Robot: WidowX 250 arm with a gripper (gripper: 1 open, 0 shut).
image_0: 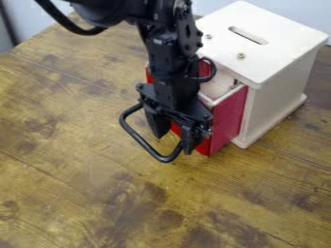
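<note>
My black gripper [175,131] hangs low in front of a white wooden box [272,82] with a slot in its top. The box has a red front panel [227,118], and more red shows behind my arm on the left. A pale wooden piece is partly visible inside, behind the gripper. The fingertips are dark and crowded together, so I cannot tell whether they are open or shut or hold anything.
The wooden table [77,174] is clear to the left and in front. A light wall runs behind the box at the back.
</note>
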